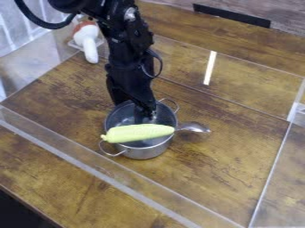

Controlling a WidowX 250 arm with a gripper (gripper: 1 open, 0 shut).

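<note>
A steel pot (146, 150) with wire handles stands on the wooden table. A pale yellow-green corn-like item (134, 134) lies across the pot, and a silver spoon or ladle end (195, 127) sticks out to the right. My black gripper (131, 114) reaches down into the back of the pot, behind the corn. Its fingertips are dark and partly hidden, so their state is unclear.
A white mushroom-like object (86, 37) stands at the back left near the clear barrier. The wooden table (238, 80) is clear to the right. A dark strip lies at the back right edge.
</note>
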